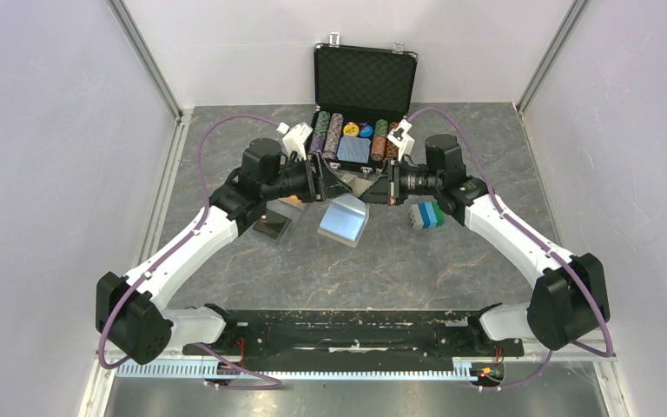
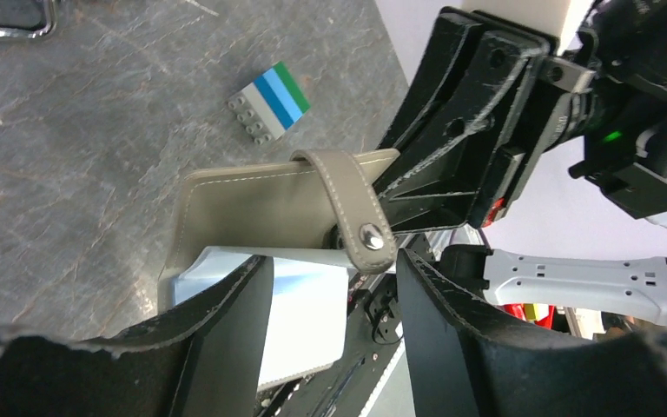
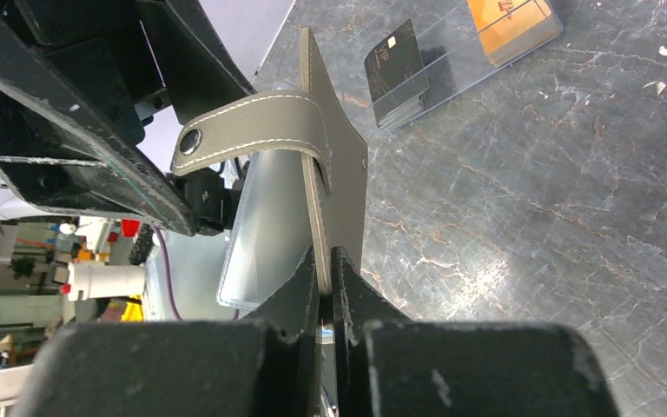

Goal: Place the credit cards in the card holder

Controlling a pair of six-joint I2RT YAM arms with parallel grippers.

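Upright above the table hangs the beige card holder point(image 3: 347, 182), its strap ending in a metal snap point(image 2: 372, 236) and its clear sleeves point(image 2: 304, 321) hanging open. My right gripper is shut on the holder's edge. In the left wrist view, the strap end lies in the gap of my left gripper, which stands part open; contact is not clear. Black cards point(image 3: 395, 69) and orange cards point(image 3: 512, 26) rest in a clear tray point(image 3: 452, 78) on the table. From above, the left arm partly covers the orange cards point(image 1: 293, 201).
A striped white, blue and green block point(image 1: 426, 215) lies to the right. An open black case point(image 1: 365, 74) with poker chips stands at the back. Both arms nearly meet over the table's middle; its front part is clear.
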